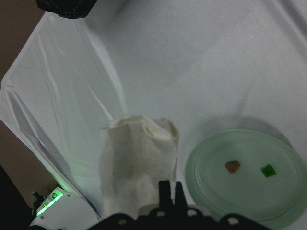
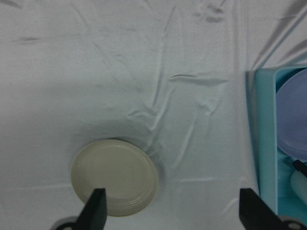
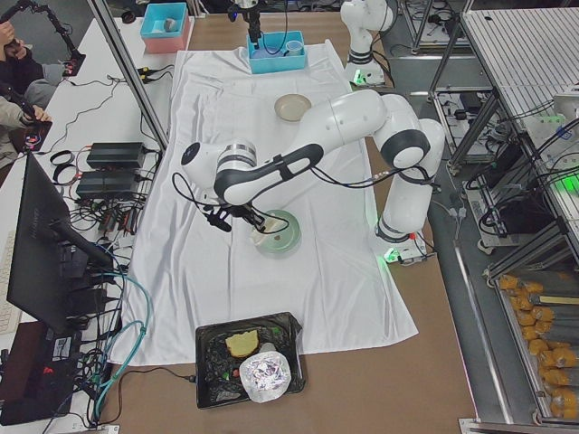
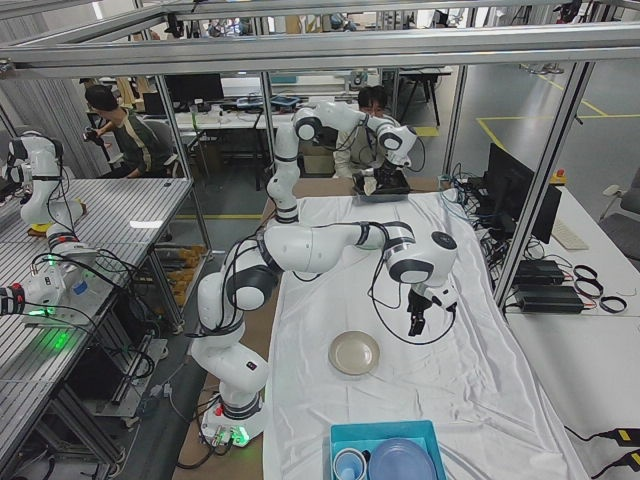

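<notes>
In the left wrist view my left gripper is shut on a crumpled white paper piece (image 1: 136, 163), beside the green plate (image 1: 244, 196), which bears a small brown bit (image 1: 232, 166) and a green one (image 1: 268, 170). In the camera left view that arm reaches over the plate, partly hiding it. My right gripper (image 4: 418, 320) is open, with empty space between its fingers, high over the cloth near the beige plate (image 2: 114, 175) in the right wrist view.
A blue bin (image 2: 266, 139) with a purple dish and a cup sits at one end of the cloth. At the other end is a black tray (image 3: 206, 362) with a yellow piece and a foil-covered item. The cloth between is mostly clear.
</notes>
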